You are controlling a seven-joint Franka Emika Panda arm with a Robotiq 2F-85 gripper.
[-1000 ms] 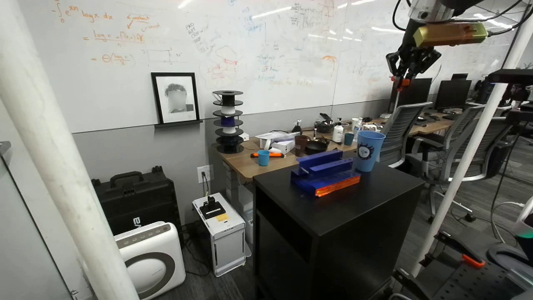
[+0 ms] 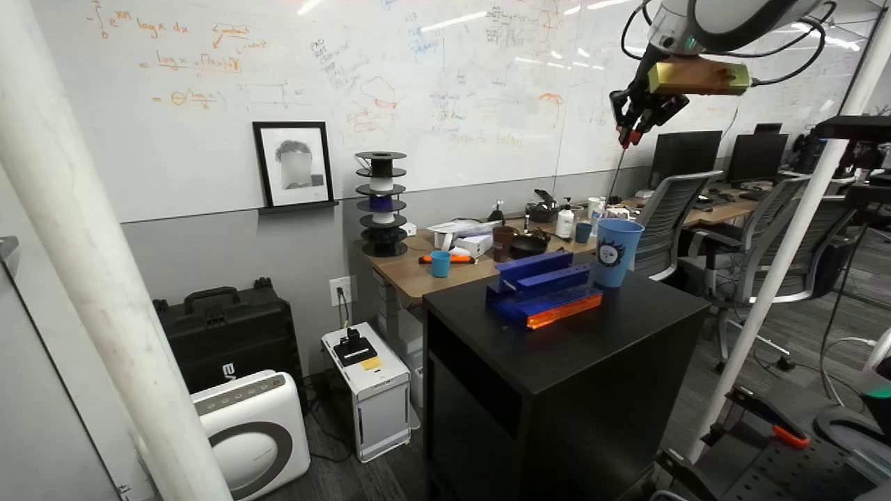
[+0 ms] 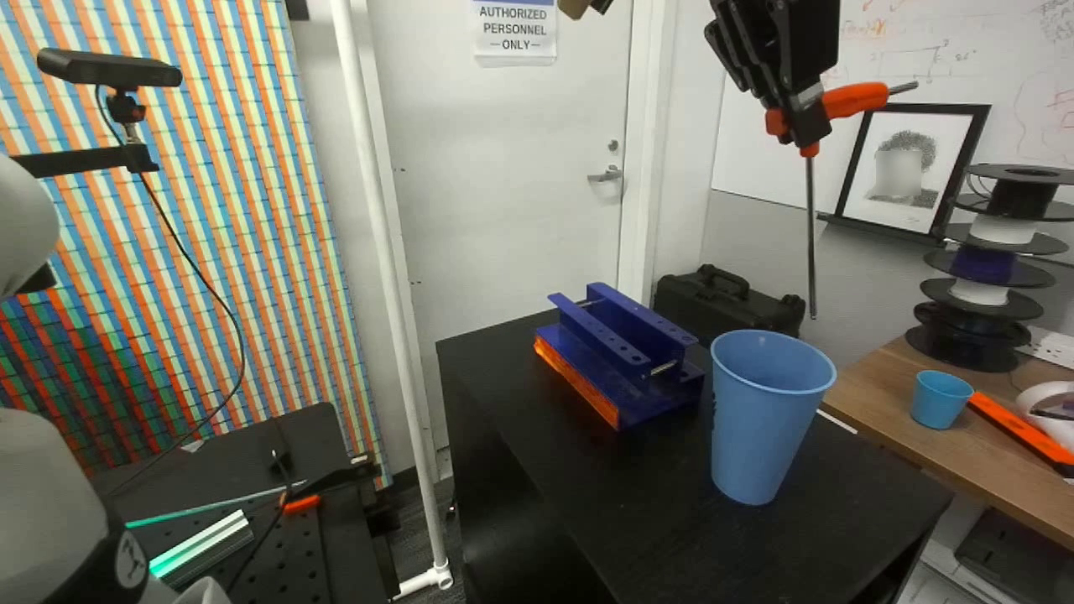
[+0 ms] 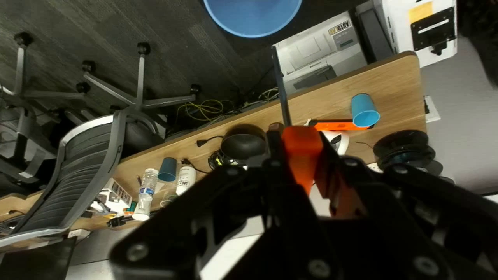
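Observation:
My gripper [image 3: 802, 119] is shut on the orange handle of a T-handle hex key [image 3: 857, 99]. Its long thin shaft [image 3: 811, 242] points down, the tip hanging above and a little behind the rim of a blue cup [image 3: 760, 433] without touching it. The cup stands upright on the black cabinet [image 2: 576, 355]; its inside bottom is hidden in the exterior views. Close by on the same top lies a blue rack [image 3: 624, 352] with an orange edge. In the wrist view the orange handle [image 4: 302, 144] shows between the fingers, and the cup [image 4: 254, 16] at the top edge.
Behind the cabinet, a wooden desk [image 2: 409, 278] holds a small blue cup [image 2: 440, 264], an orange tool [image 2: 461, 259], bottles and a stack of spools [image 2: 381, 204]. A white pole [image 2: 773, 217] rises at the cabinet's right. The cabinet's front part is bare.
In exterior view 1 the gripper has moved left with the hex key still held, and the shaft slants more. The cup and the blue rack have not moved.

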